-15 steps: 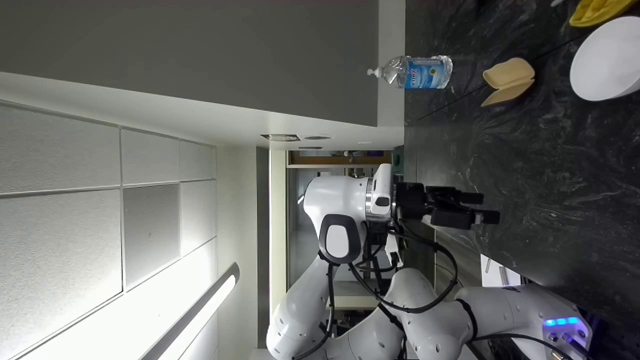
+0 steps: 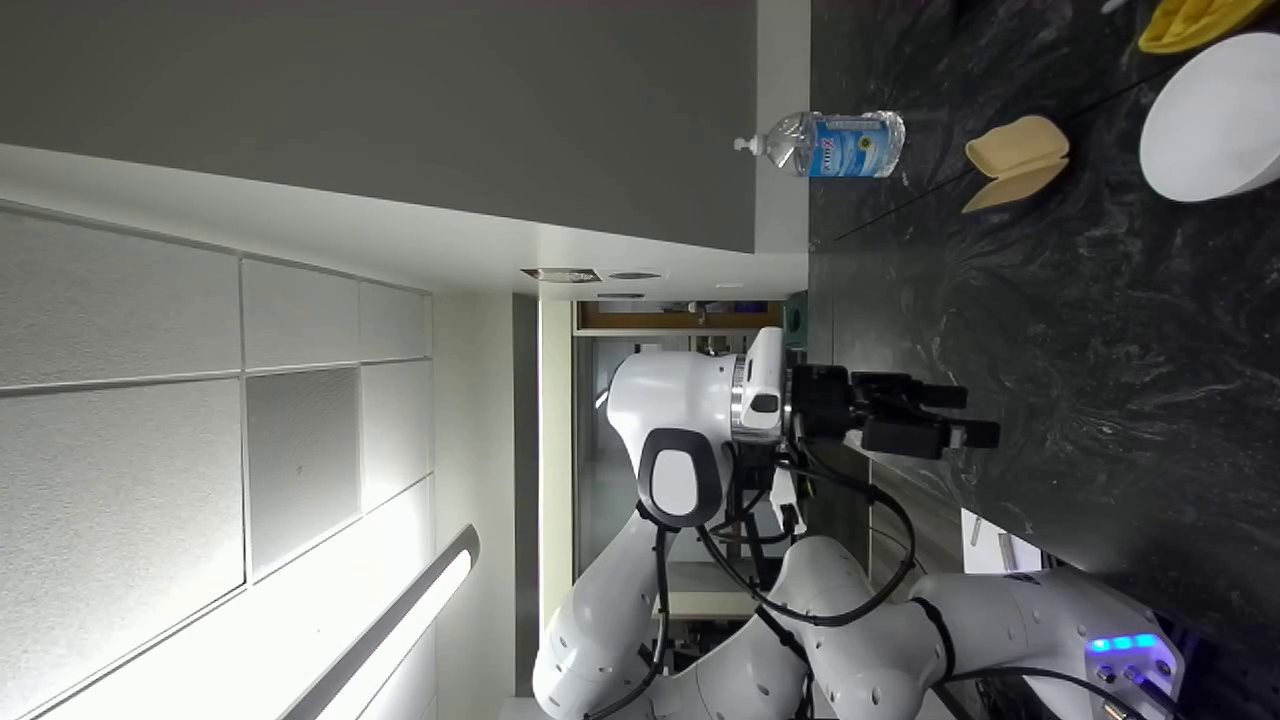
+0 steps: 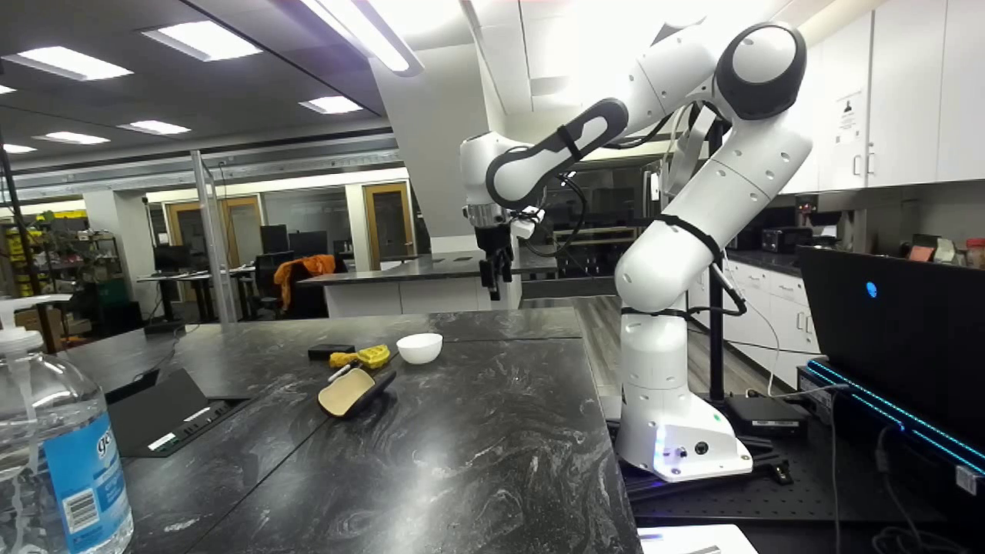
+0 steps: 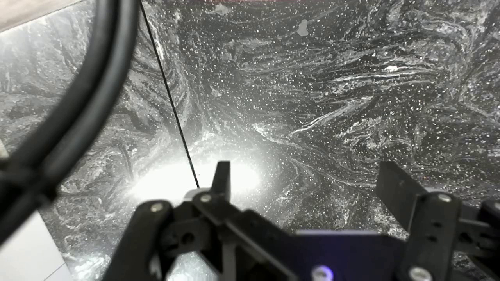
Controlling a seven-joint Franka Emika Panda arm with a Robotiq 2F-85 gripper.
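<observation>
My gripper is open, its two black fingers wide apart with only bare dark countertop (image 4: 328,93) visible below. In exterior view 2 the gripper (image 3: 493,294) hangs above the table, away from every object. A white bowl (image 3: 420,348) stands upright on the counter. Close to it lie a yellow item (image 3: 373,356) and a tan, dark-backed case (image 3: 345,392), which looks folded open. Exterior view 1, turned sideways, also shows the white bowl (image 2: 1212,120), the tan case (image 2: 1017,162) and a clear bottle (image 2: 854,145) with a blue label.
The big pump bottle (image 3: 69,462) fills the near left corner of exterior view 2. Behind it are a dark flat device (image 3: 166,411) and a small black box (image 3: 330,352). Much of the counter between the case and the arm's base is clear.
</observation>
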